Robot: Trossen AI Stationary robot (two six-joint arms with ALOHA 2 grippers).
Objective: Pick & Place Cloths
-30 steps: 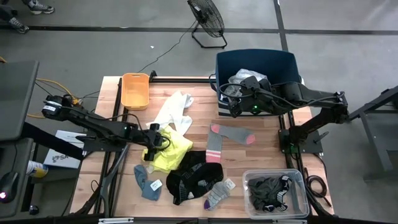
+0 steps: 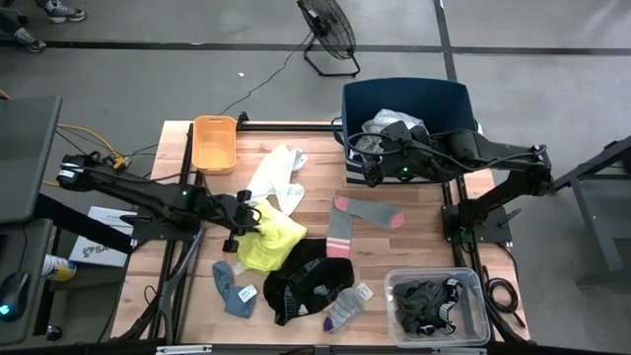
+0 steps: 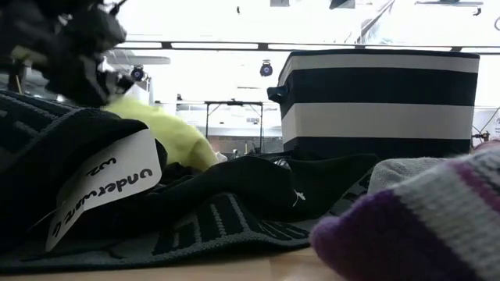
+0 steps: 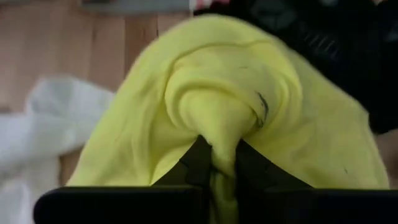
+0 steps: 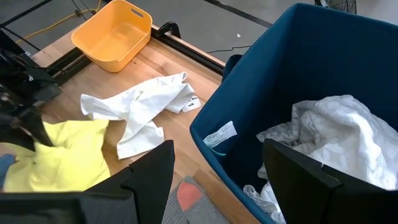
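Observation:
My left gripper is shut on a pinched fold of the yellow cloth (image 4: 217, 74), which spreads out beyond the fingers. From above, this cloth (image 2: 268, 242) is at the left middle of the table, its lower part against the black cloth (image 2: 308, 281). My right gripper stands open with nothing between its fingers, at the dark blue bin (image 2: 434, 99). A white cloth (image 2: 279, 177) lies behind the yellow one. Crumpled white material (image 5: 336, 137) is inside the bin.
Socks lie about: a blue one (image 2: 234, 293), a grey-pink one (image 2: 340, 227) and a purple-tipped one (image 2: 345, 309). An orange basket (image 2: 214, 163) stands back left. A clear tub (image 2: 399, 335) with dark cloth stands front right. Bare wood (image 2: 419, 237) separates tub and bin.
My left gripper has shifted slightly left, drawing the yellow cloth's top edge a little with it. The right arm has stayed still.

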